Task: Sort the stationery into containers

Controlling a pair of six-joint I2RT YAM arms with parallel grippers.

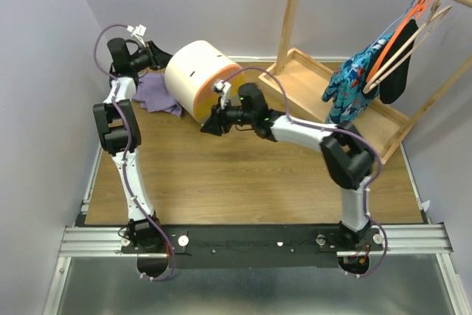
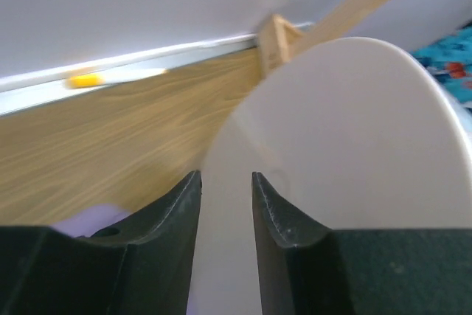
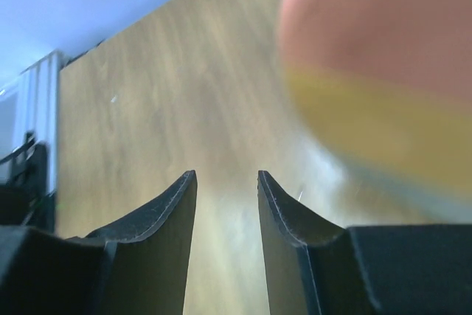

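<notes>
A large cream drum-shaped unit [image 1: 193, 70] with an orange end face [image 1: 215, 92] stands at the back left of the floor, turned so that this face points to the front right. My left gripper [image 1: 167, 57] is at its back left side, open, with its fingertips close to the cream wall [image 2: 310, 130]; touching or not, I cannot tell. Beside the front edge of the orange face is my right gripper [image 1: 209, 127], its fingers apart and nothing between them. In the right wrist view, the unit's blurred pinkish and yellow face [image 3: 383, 71] fills the upper right. No stationery can be made out.
A purple cloth [image 1: 156, 95] lies left of the unit. To the right stands a wooden rack [image 1: 299, 82] with hanging clothes [image 1: 354, 75]. A yellow-handled item [image 2: 85, 80] lies by the back wall. The front floor [image 1: 236, 182] is clear.
</notes>
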